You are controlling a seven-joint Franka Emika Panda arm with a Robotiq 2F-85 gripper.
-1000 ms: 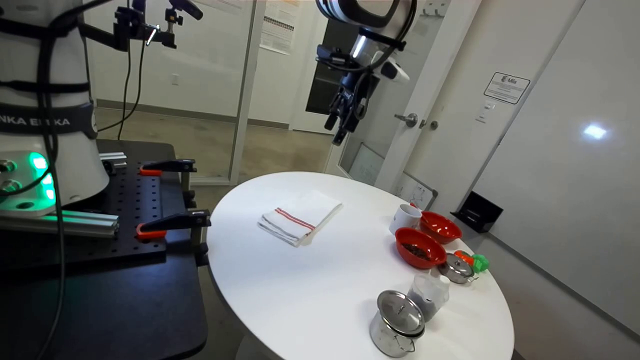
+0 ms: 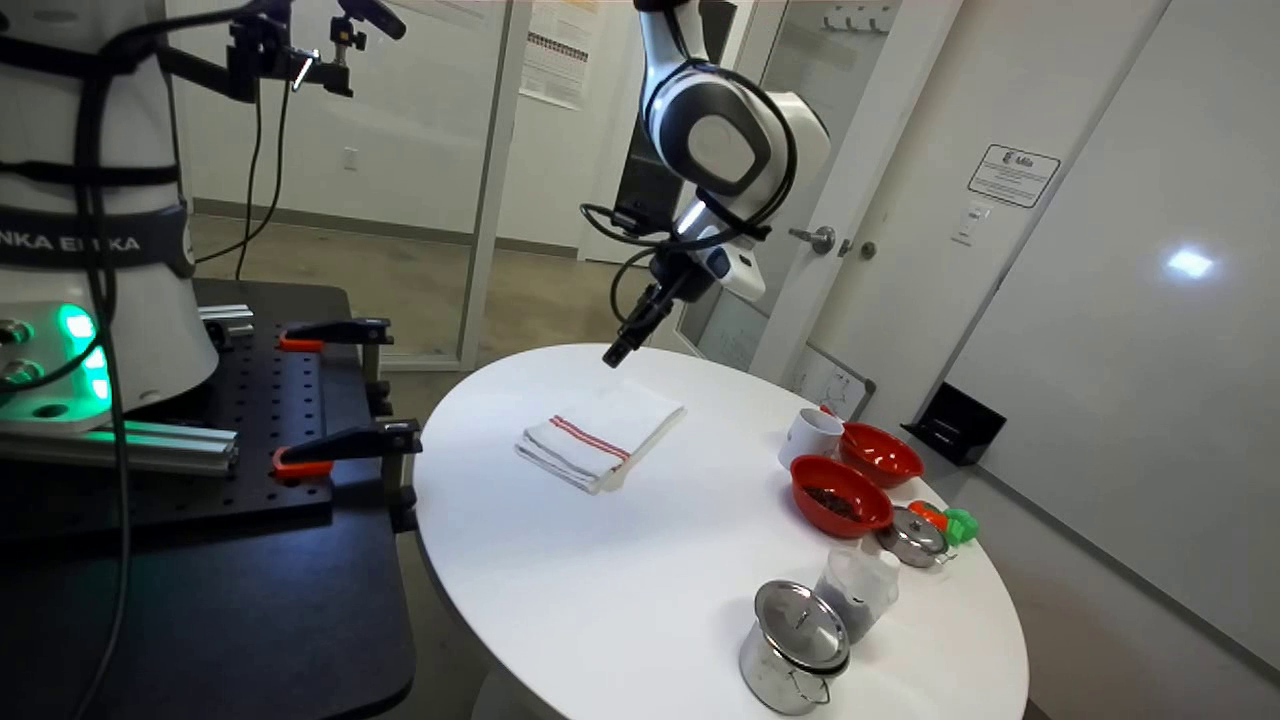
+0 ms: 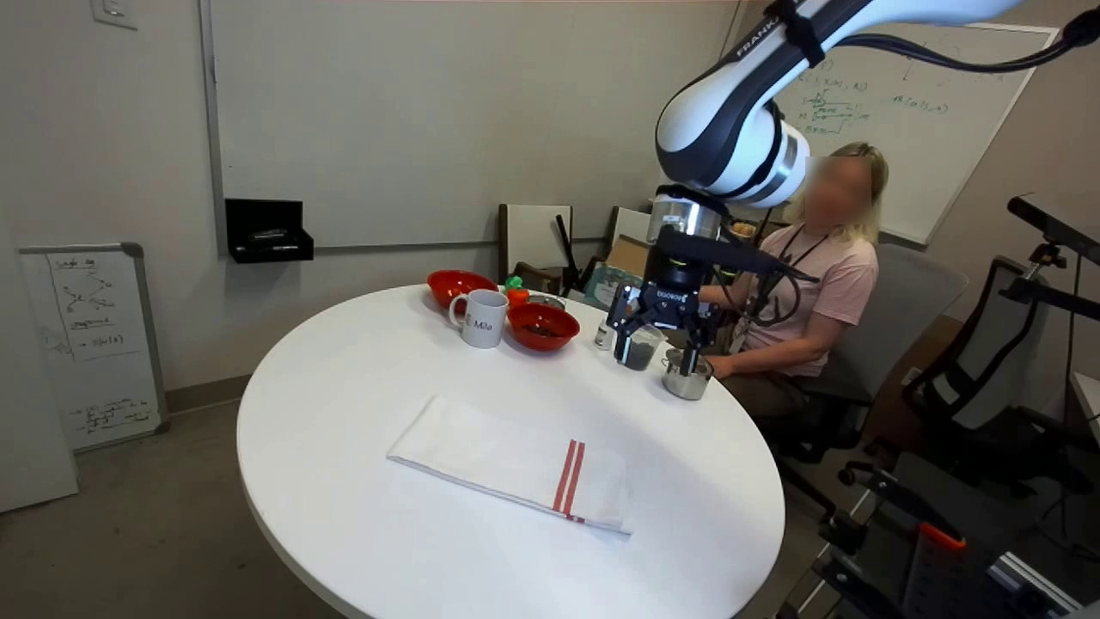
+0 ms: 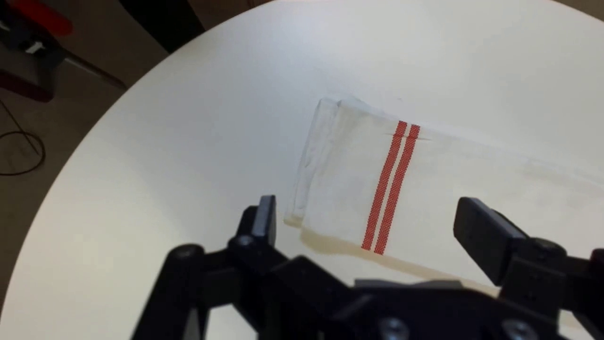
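Observation:
A folded white towel with two red stripes lies flat on the round white table. My gripper hangs above the table near the towel's far side, apart from it. From the other side, the gripper appears in front of the pot and cup, and the towel lies nearer that camera. Looking down in the wrist view, the fingers stand wide apart with nothing between them. The striped end of the towel shows below and beyond the open gripper.
Along one side of the table stand a white mug, two red bowls, a lidded steel pot, a clear cup and a small lidded pan. A person sits beside the table. Bare table surrounds the towel.
The arm has come down and moved left in exterior view 1, bringing the gripper closer to the table and towel. It has also turned. The towel and the other things have stayed put.

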